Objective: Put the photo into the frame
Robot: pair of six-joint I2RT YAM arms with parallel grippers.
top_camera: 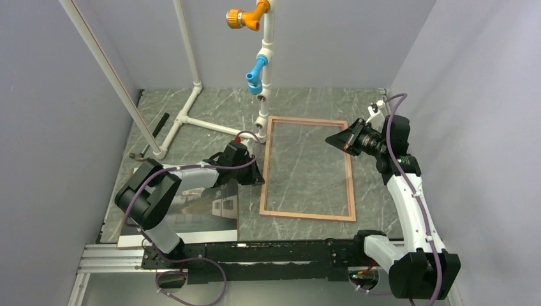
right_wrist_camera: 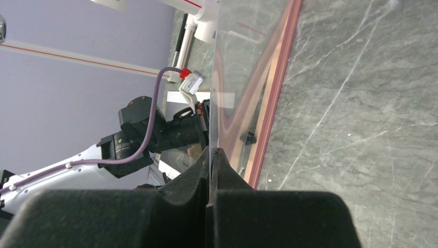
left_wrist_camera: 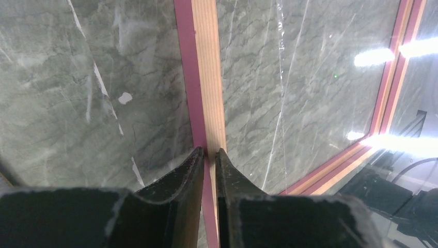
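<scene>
The wooden frame (top_camera: 353, 191) lies empty-looking on the grey marbled table, showing marble inside its borders. Left of it is the photo (top_camera: 223, 224), flat on the table and partly covered by my left arm. My left gripper (top_camera: 259, 181) is at the frame's left bar; in the left wrist view its fingertips stand slightly apart over that bar (left_wrist_camera: 209, 93), with a narrow gap and no grip visible. Above the frame's right side, my right gripper (top_camera: 333, 144) is shut on a clear sheet (right_wrist_camera: 240, 44), which stands on edge between its fingers in the right wrist view.
A white pipe stand (top_camera: 220, 128) with blue (top_camera: 254, 75) and orange (top_camera: 245, 18) fittings rises behind the frame. A black-handled tool (top_camera: 161, 125) lies at the back left. Grey walls close off both sides.
</scene>
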